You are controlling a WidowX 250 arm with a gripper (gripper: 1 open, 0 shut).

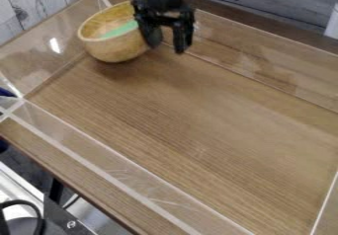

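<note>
My gripper (pixel 168 32) is at the top centre of the camera view, a dark shape blurred by motion and open. Just to its left a round light wooden bowl (pixel 109 41) holds a pale green object (pixel 122 30), partly hidden. Whether the gripper touches the bowl is not clear.
The wooden floor (pixel 199 130) is bare across the middle, front and right. Pale walls stand at the back, and a clear strip runs along the left. A dark cable (pixel 40 217) lies at the bottom left corner.
</note>
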